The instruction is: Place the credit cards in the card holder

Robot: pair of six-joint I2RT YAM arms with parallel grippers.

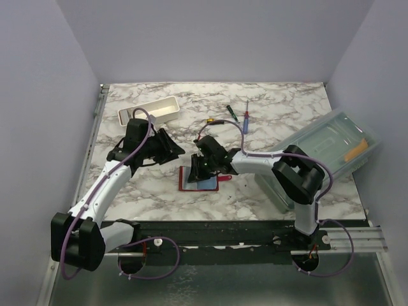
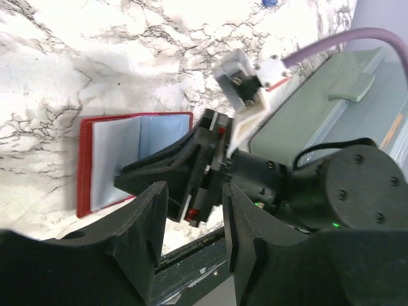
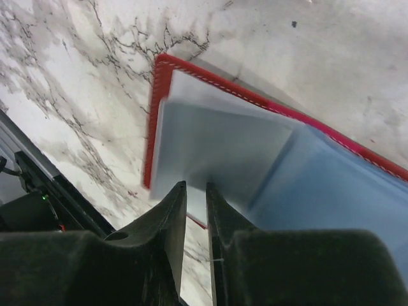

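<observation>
The card holder lies opened flat on the marble table, red-edged, with a pale sleeve on the left and a bluish one on the right. Over the pale sleeve, my right gripper points down, slightly open, with no card visible between its fingers. My left gripper stands open and empty, up and left of the holder in the top view. In the left wrist view the right gripper's dark fingers cover part of the sleeves. I cannot make out any separate credit card clearly.
A white tray stands at the back left, its left end partly hidden by my left arm. Screwdrivers lie at the back. A large translucent bin fills the right side. The table left of the holder is clear.
</observation>
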